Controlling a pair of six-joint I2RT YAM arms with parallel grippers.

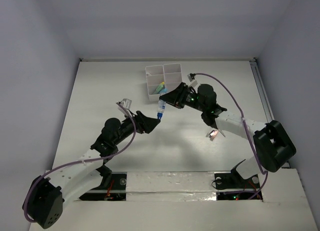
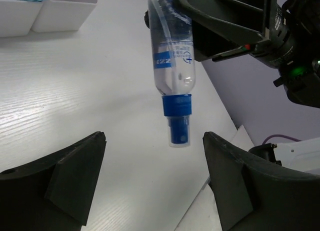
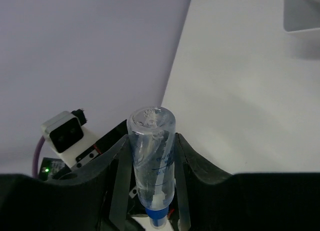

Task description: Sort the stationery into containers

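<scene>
A clear bottle with a blue cap [image 1: 161, 106] [image 2: 174, 71] [image 3: 153, 161] hangs upright, cap down, in my right gripper [image 1: 169, 98], which is shut on its upper part. My left gripper [image 1: 153, 122] stands part open just below and left of it, the cap between and above its fingers in the left wrist view, with nothing clearly held. The white divided container [image 1: 173, 69] at the back holds green and blue items [image 1: 159, 87].
Small items, apparently scissors and a pinkish object [image 1: 213, 134], lie on the right of the table beneath the right arm. The white table [image 1: 100, 91] is clear on the left and at the back left.
</scene>
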